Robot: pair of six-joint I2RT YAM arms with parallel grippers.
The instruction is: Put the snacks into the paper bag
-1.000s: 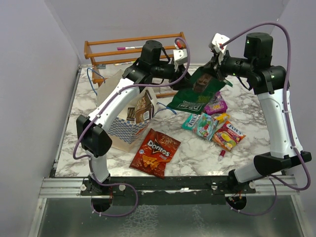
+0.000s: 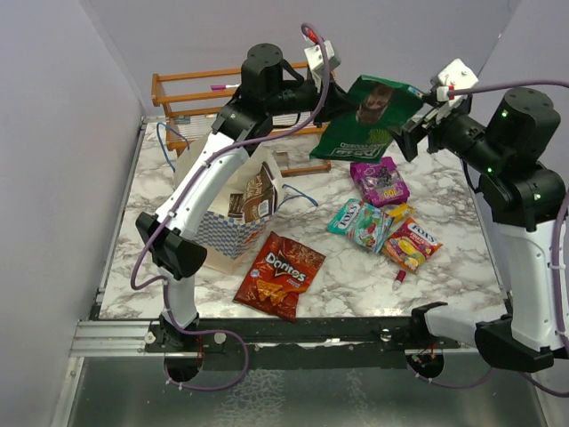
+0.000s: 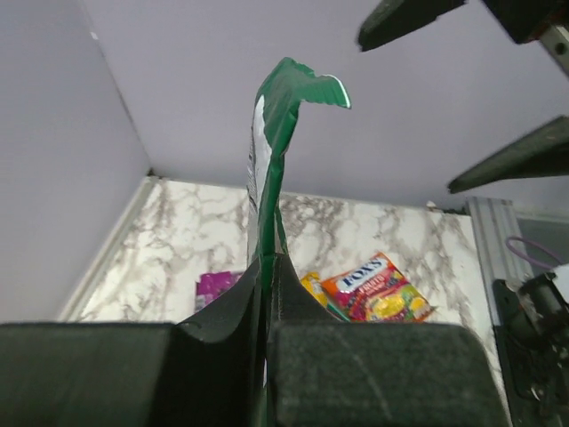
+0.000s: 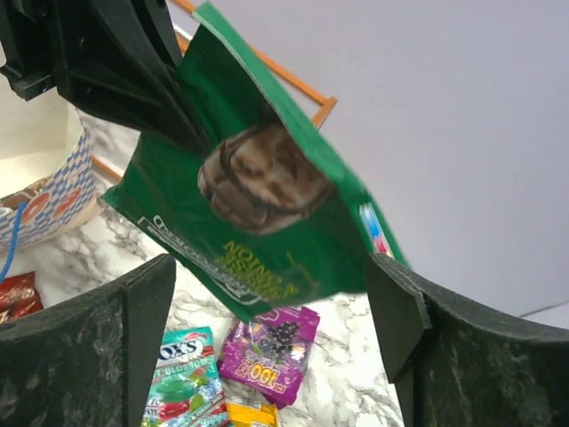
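A green snack pack [image 2: 372, 120] with a dark picture hangs in the air between the two arms. My left gripper is shut on one edge of it; in the left wrist view the pack stands up thin from between the fingers. Off the pack's far end, my right gripper is open, its fingers spread wide with nothing pinched. The paper bag [image 2: 233, 233] with a checked band stands upright at the left, its mouth partly covered by my left arm. On the table lie a purple pack [image 2: 380, 182], a teal pack [image 2: 359, 223], a Foxs pack [image 2: 412, 245] and a red Doritos pack [image 2: 280, 276].
A wooden rack [image 2: 200, 96] stands at the back behind the bag. Blue handles [image 2: 300, 194] stick out from the bag's side. A small red tube [image 2: 399, 278] lies near the front right. The table's right edge is bare.
My right gripper has opened, let go of the green pack and moved away to the right. My left gripper has lifted well up; the pack has swung up.
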